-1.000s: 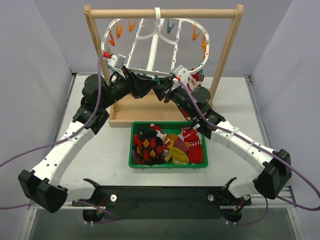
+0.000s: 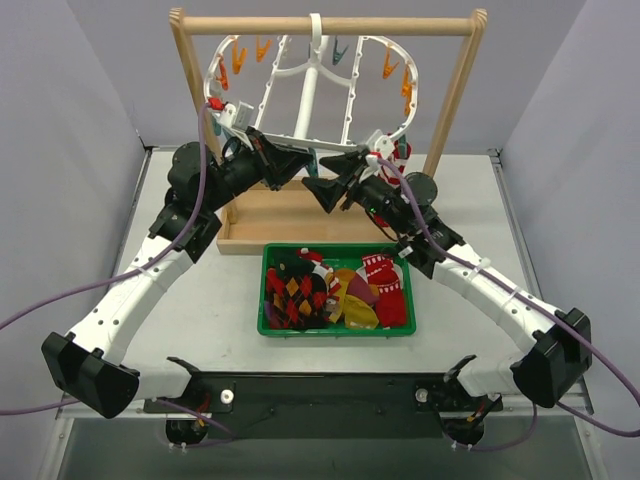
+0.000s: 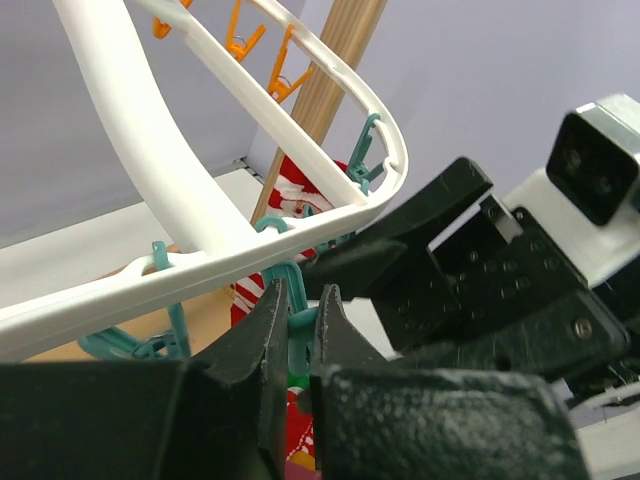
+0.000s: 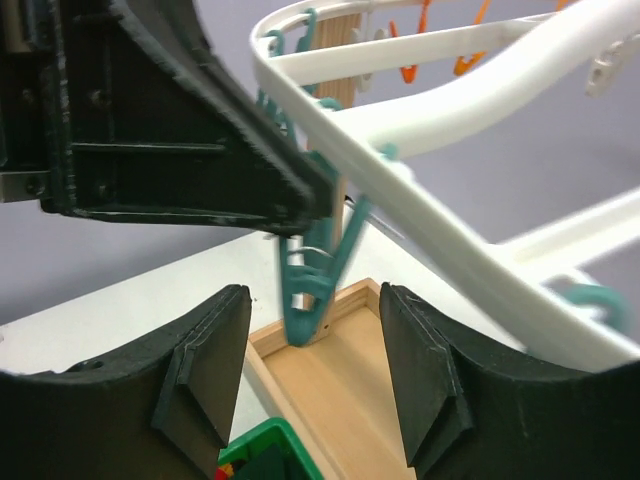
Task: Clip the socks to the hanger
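The white hanger (image 2: 305, 90) hangs from a wooden frame, with orange and teal clips. My left gripper (image 2: 306, 160) is shut on a teal clip (image 3: 298, 326) on the hanger's front bar. My right gripper (image 2: 330, 190) is just right of it, open; its fingers (image 4: 420, 390) show the teal clip between them. A red-and-white sock (image 3: 300, 185) hangs at the hanger's right side, partly hidden by my right gripper.
A green tray (image 2: 266, 300) of mixed socks sits on the white table, before an open wooden box (image 2: 280, 210) under the hanger. The table's sides are clear.
My right gripper has drawn away to the right from the left gripper and the clip. The left arm has shifted slightly toward the back.
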